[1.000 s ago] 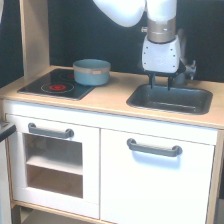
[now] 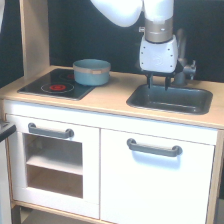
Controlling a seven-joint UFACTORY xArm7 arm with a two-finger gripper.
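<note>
A white robot arm reaches in from the top of the camera view, its gripper [image 2: 157, 78] pointing down over the dark sink [image 2: 168, 98], near the faucet [image 2: 184, 65]. The dark fingers are small against the dark background, and whether they are open or shut is hard to make out. A blue-grey pot [image 2: 92, 72] sits on the back right of the black stovetop [image 2: 50, 88].
The wooden counter [image 2: 114, 97] is clear between stove and sink. Below are white cabinet doors [image 2: 158, 180] with dark handles and an oven window. A white panel stands at the far left edge.
The arm and gripper have shifted slightly left over the sink. The pot and kitchen look unchanged.
</note>
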